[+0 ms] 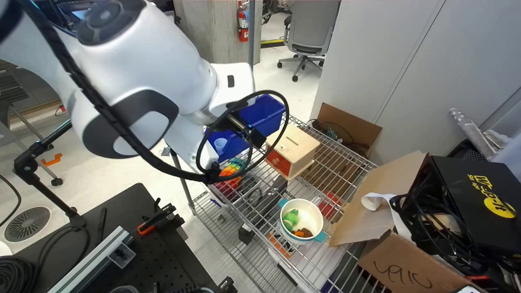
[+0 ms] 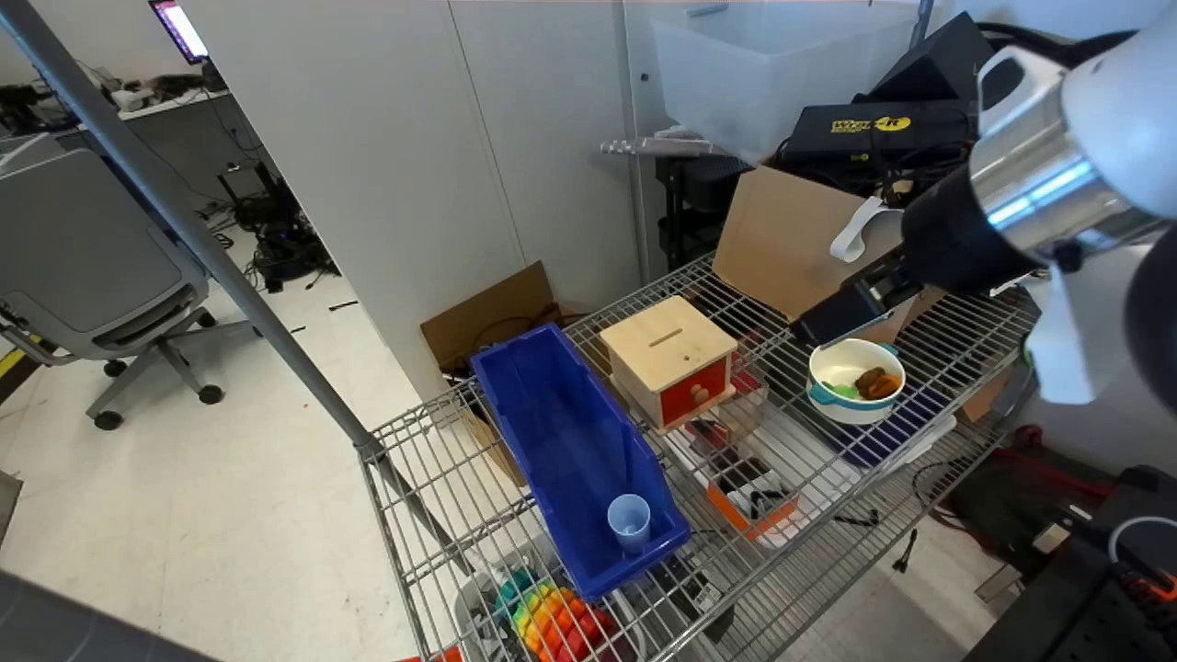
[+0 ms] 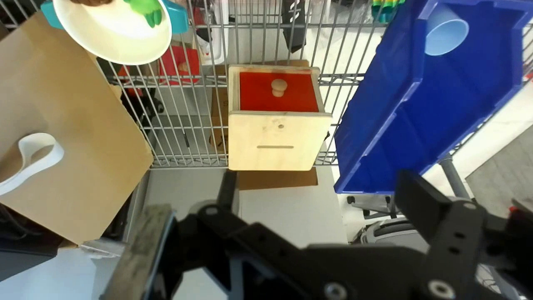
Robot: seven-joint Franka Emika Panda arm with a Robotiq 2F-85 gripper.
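My gripper is open, and nothing shows between its black fingers in the wrist view. Past its fingertips, the wooden box with a slotted top and red drawer front [image 3: 280,140] stands on the wire shelf. The blue bin [image 3: 439,105] lies to the right there, holding a pale blue cup [image 3: 446,32]. At the upper left of that view, the cream pot with teal handles [image 3: 122,37] contains a green toy and a brown piece. Exterior view 2 shows the gripper [image 2: 822,322] in front of the shelf scene, its reach from the pot hard to judge.
An open cardboard box [image 1: 410,263] with a black case [image 1: 478,195] and cables stands beside the pot. Below the wire shelf [image 2: 441,513] sits a rainbow-coloured toy [image 2: 557,623]. A black cable loops around the wrist. Bare wire shows between the wooden box and the pot.
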